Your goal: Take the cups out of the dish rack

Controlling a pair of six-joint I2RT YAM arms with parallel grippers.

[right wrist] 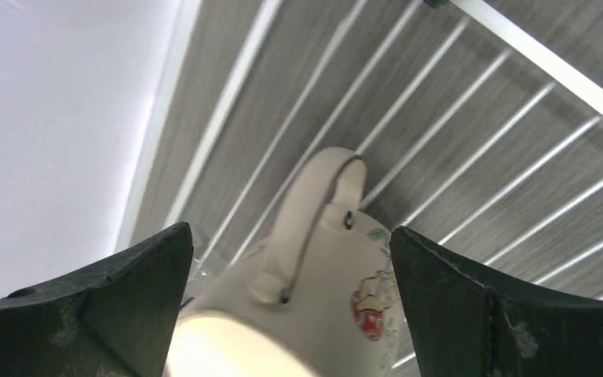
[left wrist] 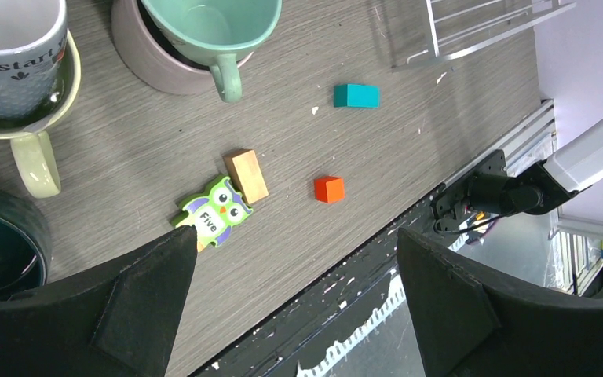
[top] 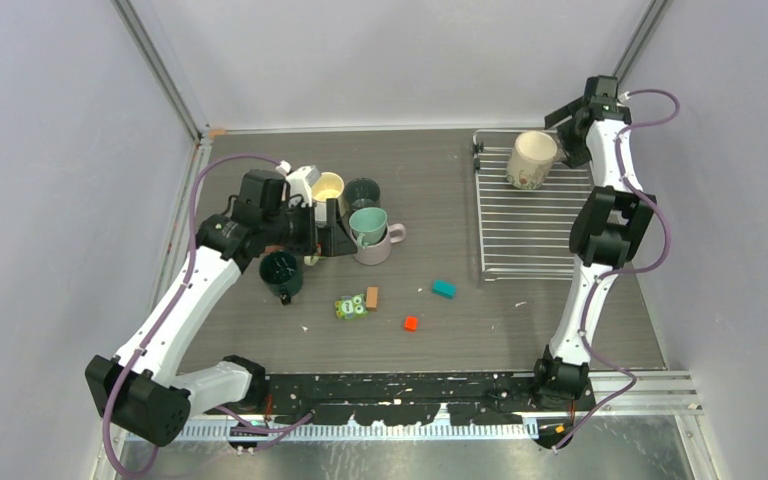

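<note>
One cream mug [top: 532,160] with a printed pattern is on the wire dish rack [top: 527,232], near its back. In the right wrist view the mug's handle [right wrist: 305,216] and its decorated side show between the open fingers of my right gripper, which does not grip it. From above, this gripper is just right of the mug. My left gripper stands open and empty over the cups at left. There a green cup [top: 368,225] sits in a pink mug [top: 373,252], beside a yellow cup [top: 328,188] and dark cups [top: 362,194].
Small toys lie on the table: a teal block [top: 444,289], a red block [top: 411,323], a wooden block [top: 371,297] and an owl piece [top: 351,307]. Walls close in behind and at the right. The table between the cups and the rack is mostly clear.
</note>
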